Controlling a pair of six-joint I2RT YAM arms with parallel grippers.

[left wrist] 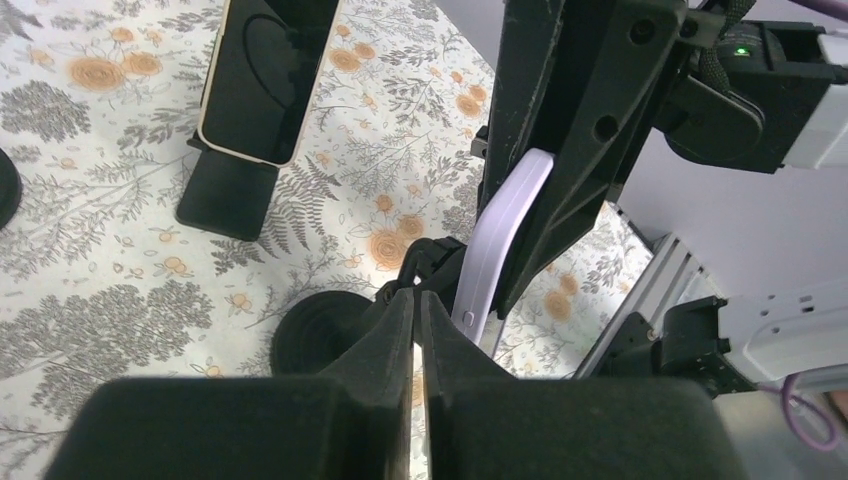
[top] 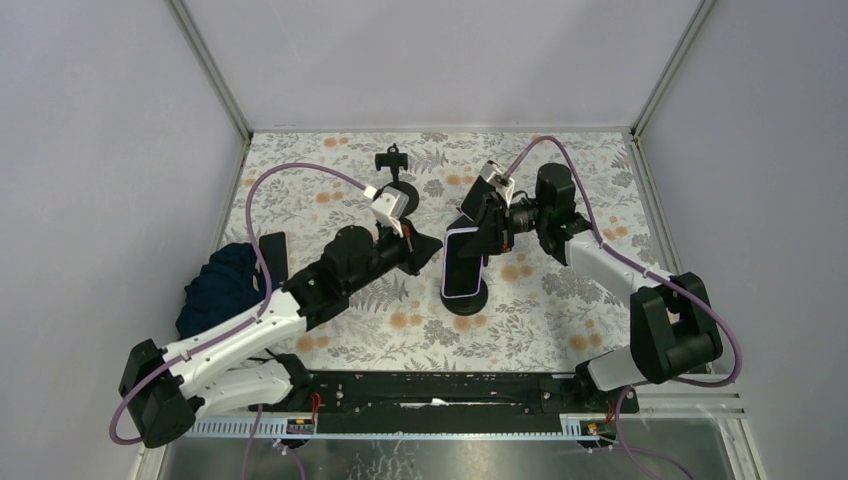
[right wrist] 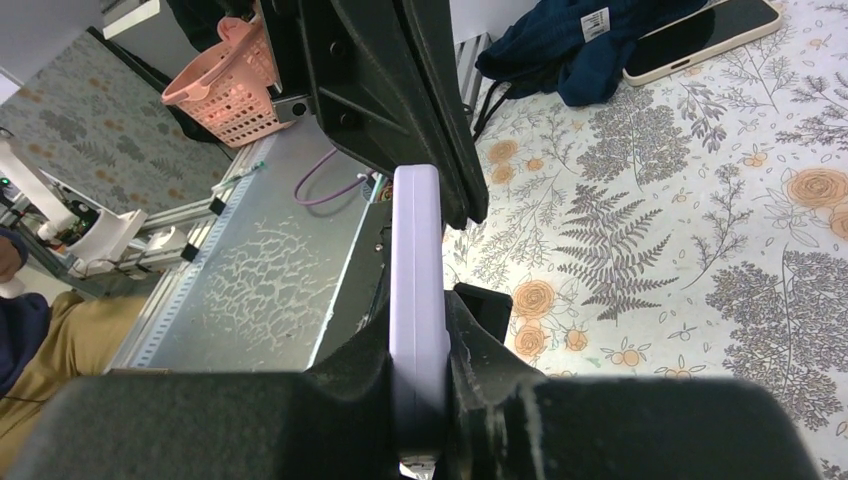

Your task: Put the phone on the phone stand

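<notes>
A lilac-edged phone [top: 462, 270] stands over a black round-based stand [top: 475, 303] at the table's centre. My right gripper [top: 485, 240] is shut on the phone's upper part; its lilac side [right wrist: 416, 270] runs between the fingers in the right wrist view. My left gripper [top: 428, 248] is shut just left of the phone, its tips close to it. What it holds, if anything, is hidden; in the left wrist view its fingers [left wrist: 320, 430] meet in front of the stand. Whether the phone rests fully on the stand is unclear.
Another phone [left wrist: 262, 80] rests on a stand behind my right gripper. An empty stand [top: 391, 161] is at the back. A dark cloth [top: 215, 290] and a phone [top: 273, 255] lie at the left. The front right is clear.
</notes>
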